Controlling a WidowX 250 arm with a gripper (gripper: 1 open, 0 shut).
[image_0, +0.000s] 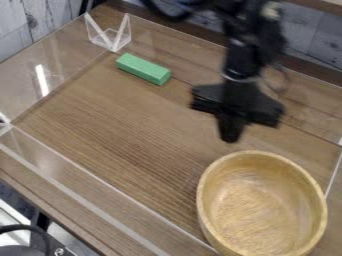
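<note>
My gripper is in the upper right of the camera view, a dark, blurred shape hanging over the wooden table. Whether its fingers are open or shut, or hold anything, cannot be made out. A green block lies on the table to the upper left of it, apart from it. A large beige bowl stands at the bottom right, below the gripper.
A clear plastic stand stands at the top left corner. A dark cable lies at the lower left edge. The middle and left of the wooden table are otherwise clear.
</note>
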